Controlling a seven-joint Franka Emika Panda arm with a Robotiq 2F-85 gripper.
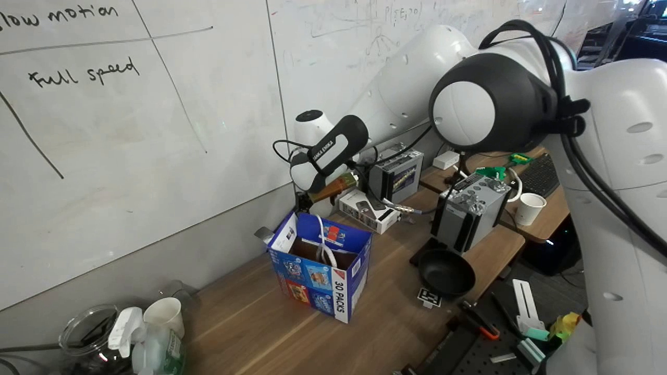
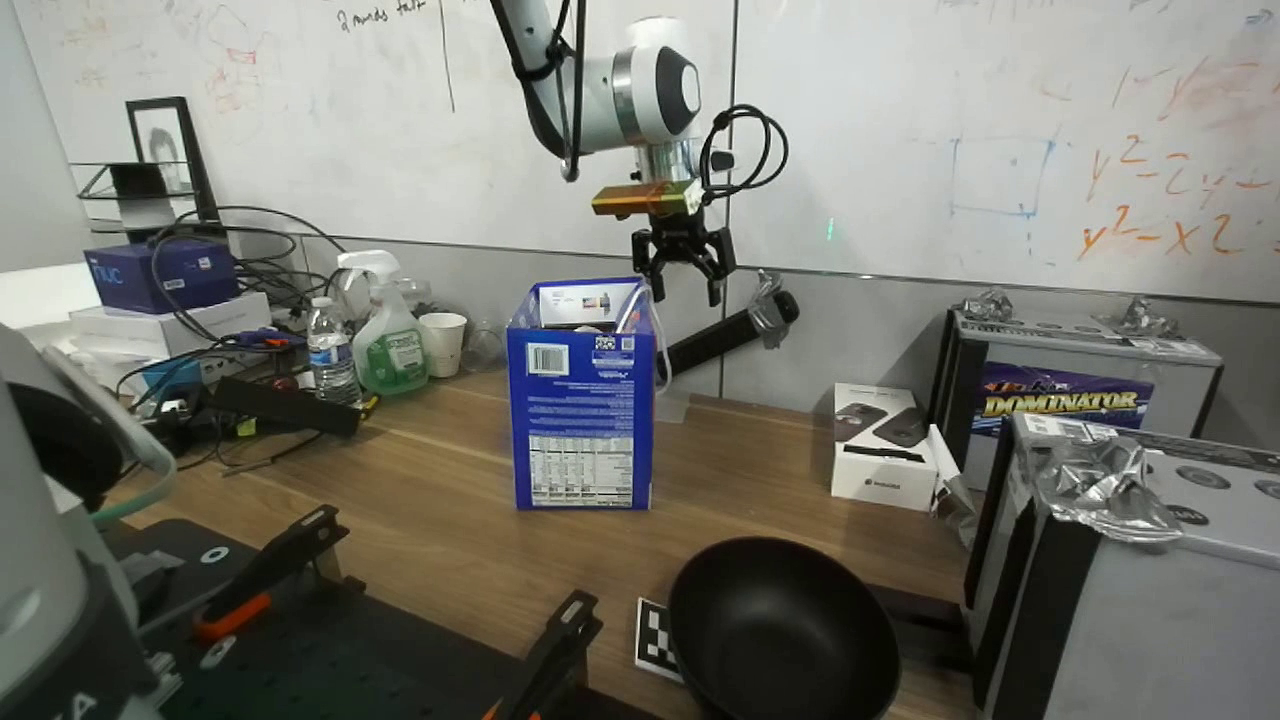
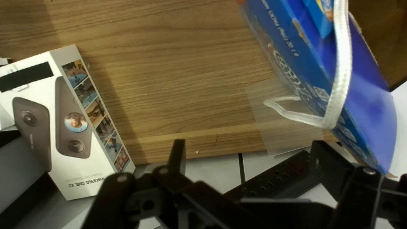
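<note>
My gripper point(image 2: 685, 276) hangs just above and right of the blue snack box in exterior view 2, its fingers spread with nothing between them. The tall blue box point(image 1: 319, 269) stands on the table with its top open. A white cord point(image 3: 343, 65) drapes over the box's side and loops outside it. In the wrist view the open fingers straddle bare table edge, wall and a black power strip point(image 3: 274, 177) lying lower down. Exterior view 1 hides most of the gripper behind the wrist and the box.
A white camera box point(image 2: 882, 450) lies right of the blue box. Farther right are grey batteries point(image 2: 1068, 372); a black pan point(image 2: 780, 630) sits in front. A spray bottle point(image 2: 390, 330) and cups stand at left. The whiteboard wall is close behind. Table front of the box is clear.
</note>
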